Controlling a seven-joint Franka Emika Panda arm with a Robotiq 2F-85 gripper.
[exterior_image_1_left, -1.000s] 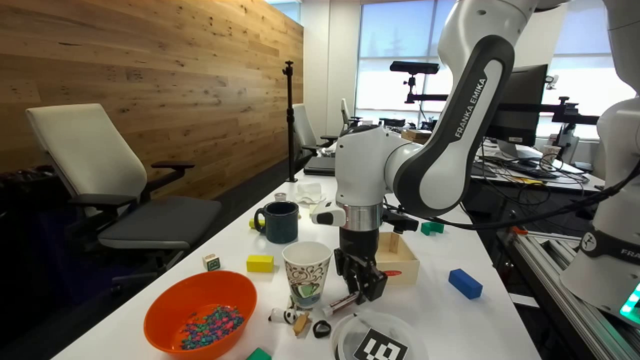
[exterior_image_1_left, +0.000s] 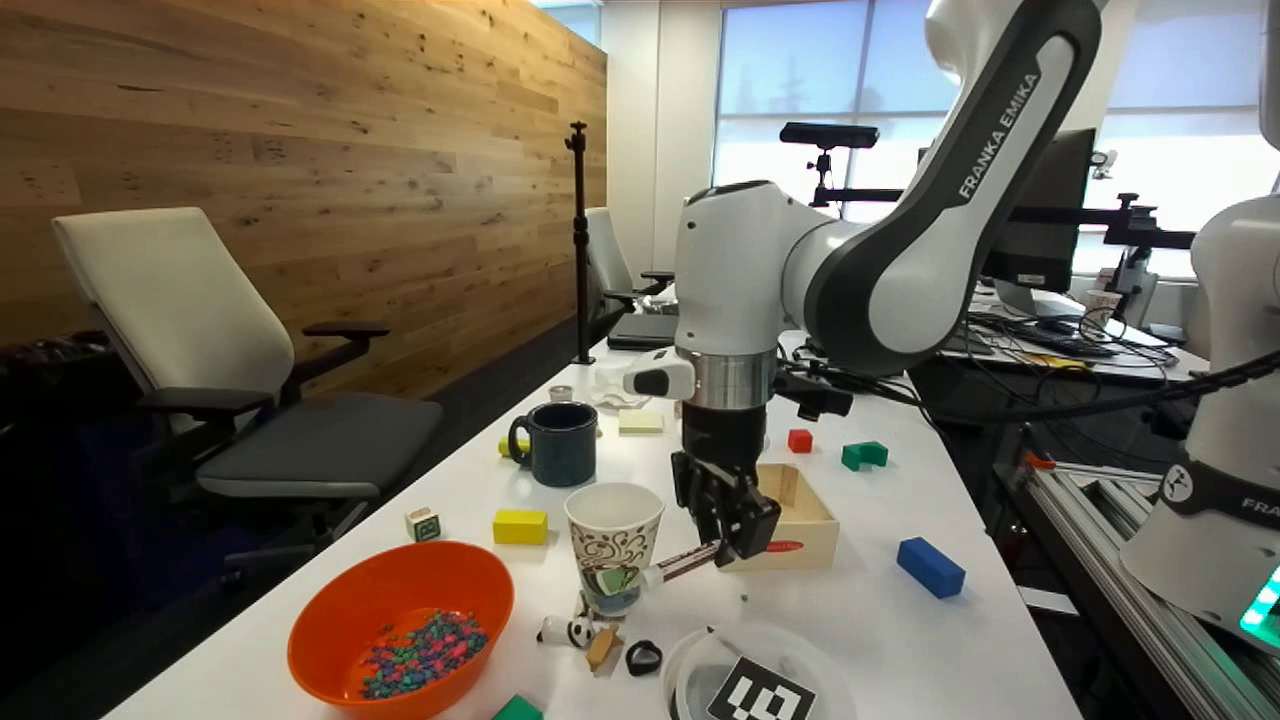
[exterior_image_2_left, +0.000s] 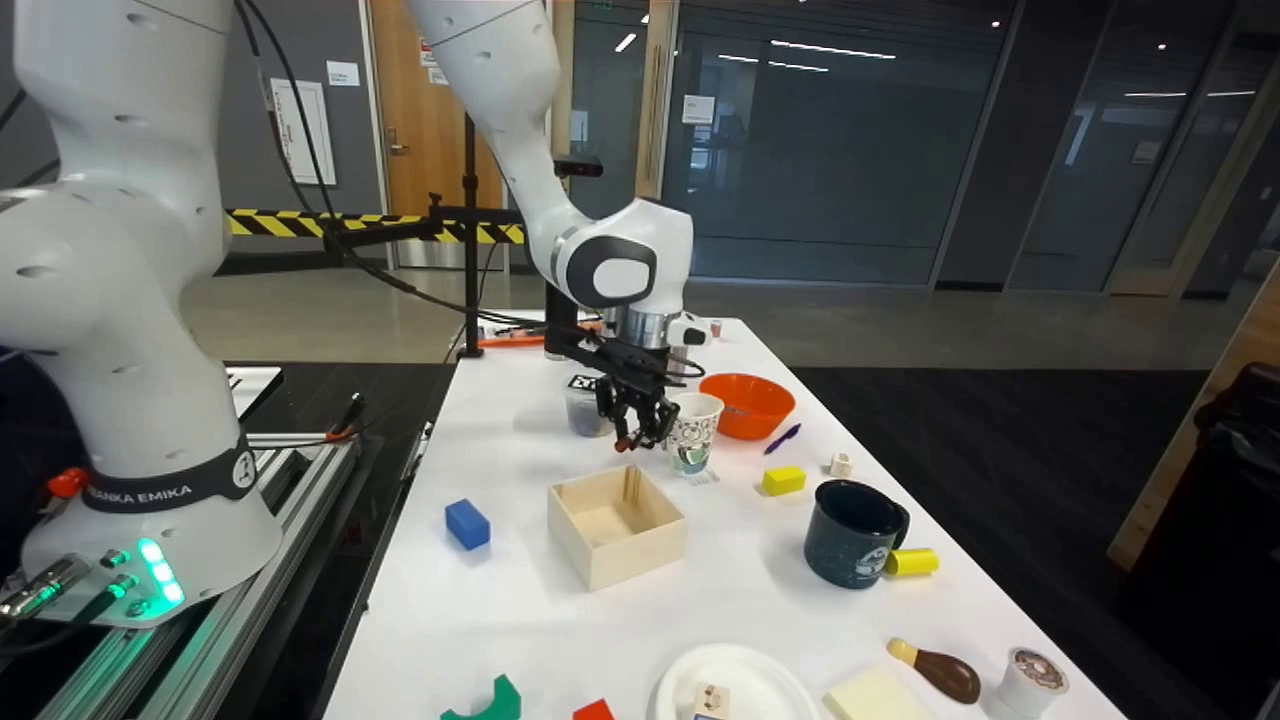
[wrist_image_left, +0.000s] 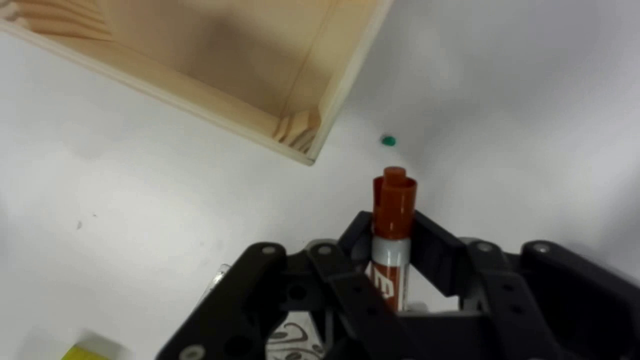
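Observation:
Held between the gripper's fingers is a marker (wrist_image_left: 394, 222) with a brown-red cap and a white and red barrel. My gripper is shut on it, with the capped end sticking out past the fingertips in the wrist view. In exterior view 1 the marker (exterior_image_1_left: 687, 562) is raised off the table and tilted, its pale end in front of the patterned paper cup (exterior_image_1_left: 614, 528). The open wooden box (exterior_image_2_left: 615, 524) stands empty on the table, close to the gripper (exterior_image_2_left: 636, 432). One box corner shows just beyond the marker in the wrist view.
An orange bowl (exterior_image_1_left: 348, 600) with small coloured pieces and a dark mug (exterior_image_1_left: 561, 446) stand on one side. A lidded container (exterior_image_1_left: 828, 684) is at the front. A blue block (exterior_image_2_left: 468, 524) lies beyond the box, with bare table between.
The arm has risen, lifting the marker from near the tabletop to the height of the cup's lower half. The box and cup look unmoved.

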